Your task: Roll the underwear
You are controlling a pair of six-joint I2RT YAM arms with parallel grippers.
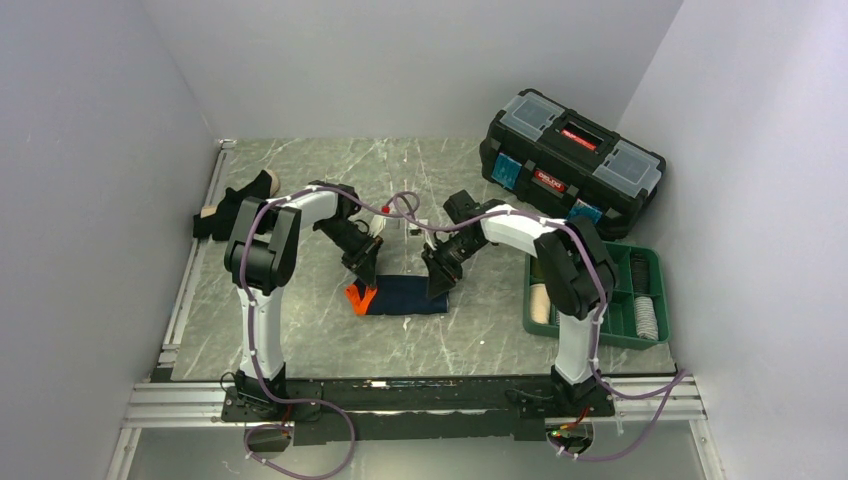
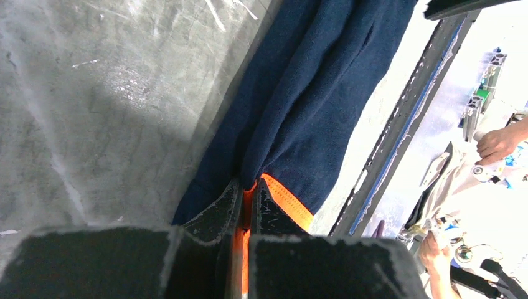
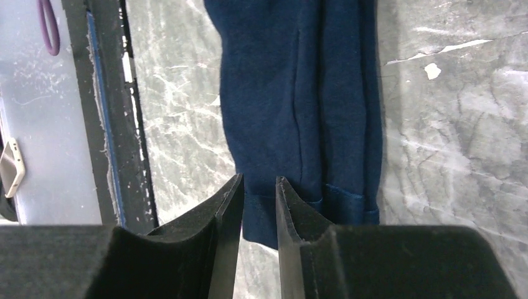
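Observation:
The navy underwear (image 1: 408, 296) lies folded into a flat strip near the front of the table, its orange waistband (image 1: 357, 300) at the left end. On that waistband my left gripper is shut, with orange cloth pinched between its fingertips. My right gripper is over the strip's other end, its fingers a little apart and navy fabric visible behind the gap. Whether its tips touch the cloth, I cannot tell. In the right wrist view, a stitched hem and lengthwise fold run along the underwear (image 3: 268, 118).
On the right stands a green divided box (image 1: 620, 318) holding rolled items, with a black toolbox (image 1: 570, 160) behind it. A dark cloth item (image 1: 235, 208) lies at the back left. Bare table surrounds the underwear.

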